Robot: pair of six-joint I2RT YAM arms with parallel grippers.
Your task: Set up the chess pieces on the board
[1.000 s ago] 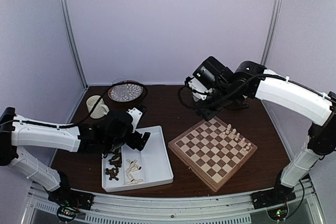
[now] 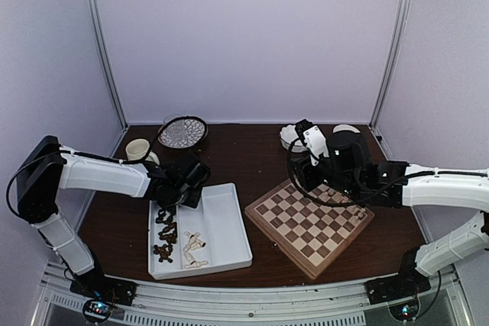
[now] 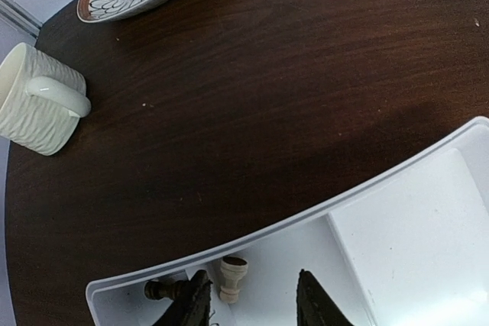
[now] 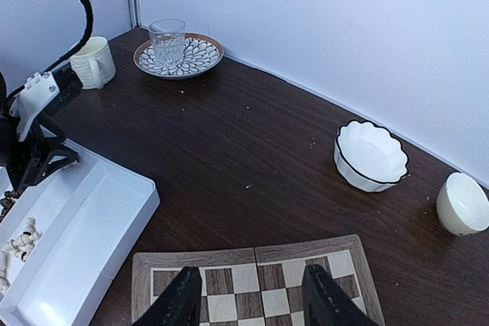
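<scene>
My left gripper is parted over the far end of the white tray (image 2: 243, 246). A light piece (image 3: 231, 276) stands in the tray between its fingers, closer to the left one, not gripped. Beside it, partly behind that finger, lies a dark piece (image 3: 159, 289). More dark pieces (image 2: 164, 238) and light pieces (image 2: 193, 246) lie in two tray compartments. The chessboard (image 2: 306, 238) is on the right, with light pieces (image 2: 361, 213) partly hidden by the right arm. Above the board's far end, my right gripper is open and empty.
A mug (image 3: 42, 101) and a patterned plate (image 2: 183, 133) with a glass stand at the back left. A white bowl (image 4: 371, 156) and a white cup (image 4: 463, 204) are at the back right. The tray's right compartment is bare.
My left gripper has shifted slightly over the tray's far edge while its arm rose behind. The right arm has come down and forward over the board, now covering light pieces that showed before.
</scene>
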